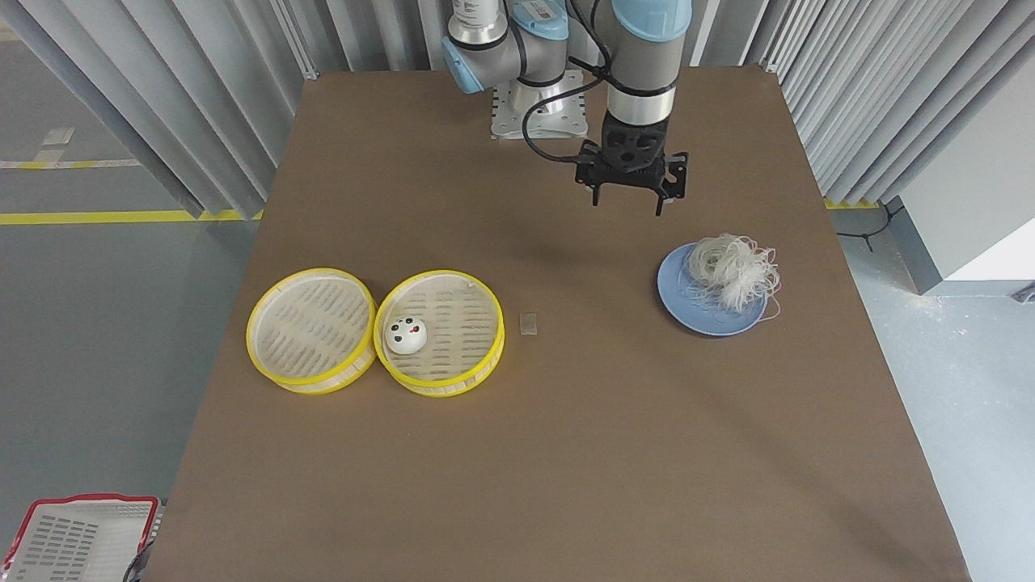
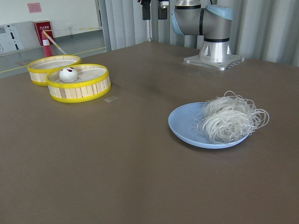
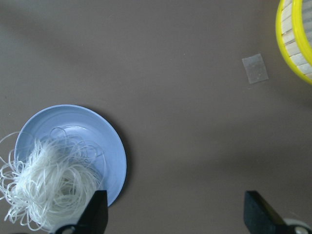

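Observation:
My gripper (image 1: 627,199) hangs high over the back right of the table, open with nothing between its fingers, behind and above a blue plate (image 1: 689,301) heaped with white stringy noodles (image 1: 732,267). In the wrist view the plate (image 3: 109,156) and noodles (image 3: 53,190) lie at lower left, near one finger. At the left stand two round steamer baskets with yellow rims (image 1: 310,381); the right one holds a white bun (image 1: 405,335) with small dark and red spots.
A small translucent square (image 1: 529,324) lies beside the right basket. The brown table (image 1: 582,456) is clear in front and centre. A red-rimmed basket (image 1: 78,543) sits at lower left, off the table.

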